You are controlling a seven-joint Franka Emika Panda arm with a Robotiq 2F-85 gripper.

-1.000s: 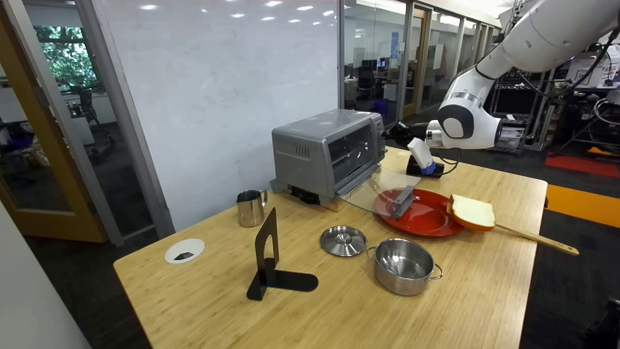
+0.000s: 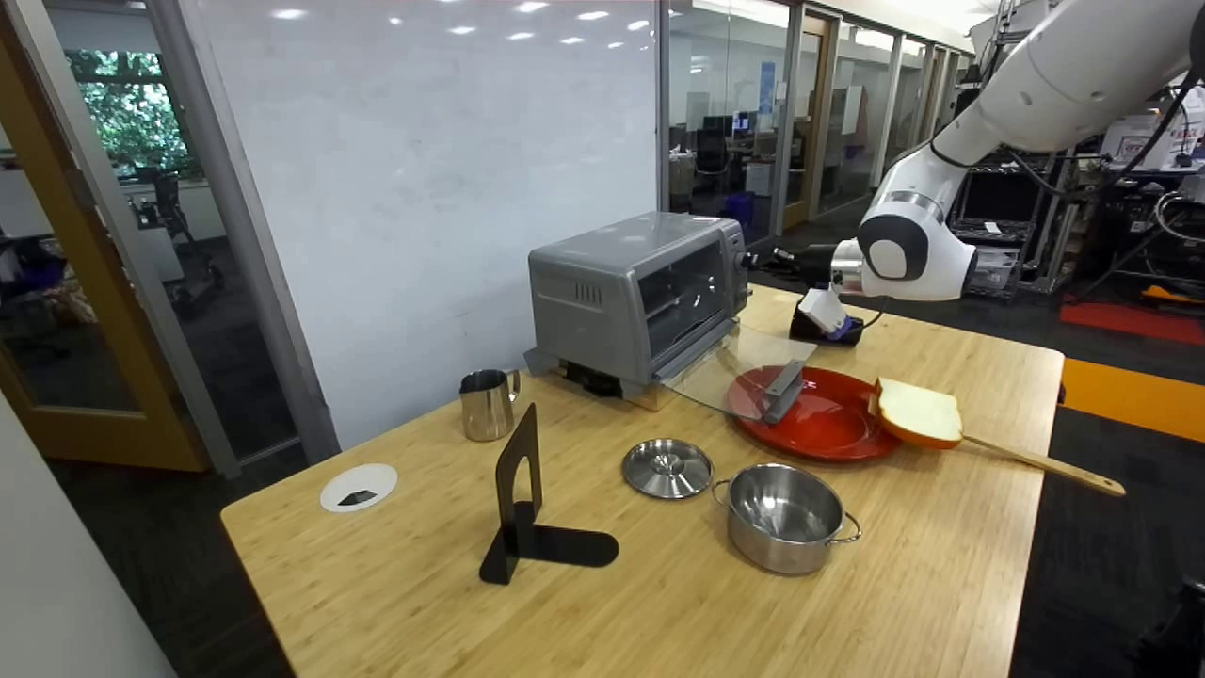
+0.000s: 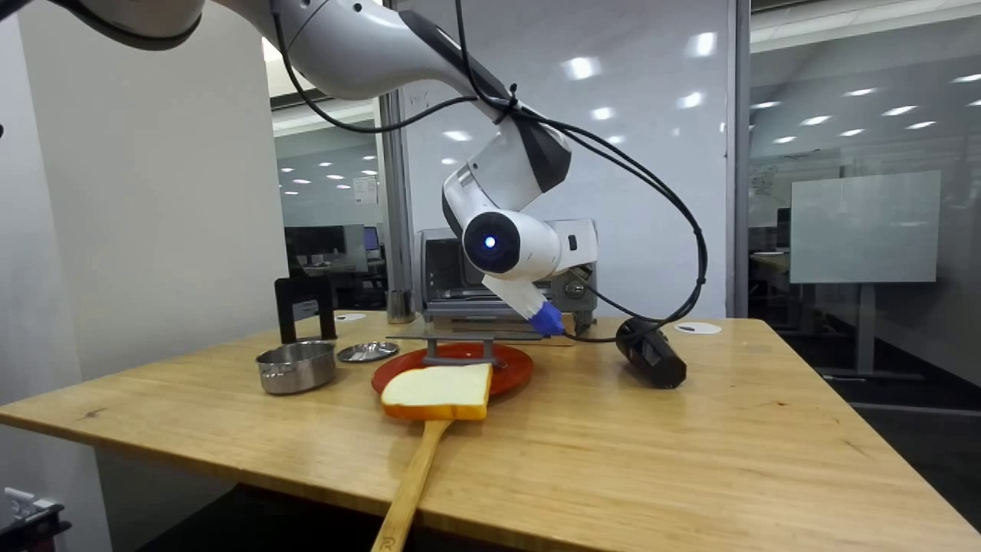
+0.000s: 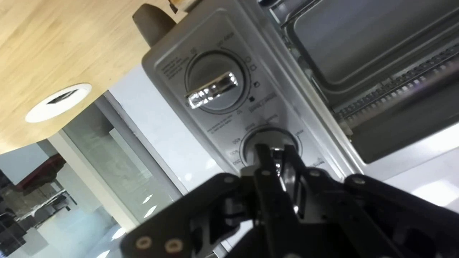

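A grey toaster oven [image 2: 627, 296] stands against the whiteboard, its glass door [image 2: 740, 367] folded down. In the wrist view, its control panel shows an upper knob [image 4: 217, 84] with a chrome grip and a second knob [image 4: 269, 139] nearer my fingers. My gripper is at this second knob, with its black fingers on either side of the chrome grip, shut on it. The fingers hide part of the knob. From the side, my gripper [image 2: 774, 258] points at the oven's right front edge.
A red plate [image 2: 830, 429] lies partly beneath the lowered door, with bread [image 2: 921, 411] on a wooden spatula [image 2: 1051, 463] at its edge. A steel pot [image 2: 785, 531], lid [image 2: 666, 468], pitcher [image 2: 487, 407] and black bookend [image 2: 525, 525] stand farther left. A black device [image 3: 651, 351] sits on the table.
My wrist has turned, tilting its white camera mount differently, and the arm has dropped slightly. The objects on the table have stayed in place.
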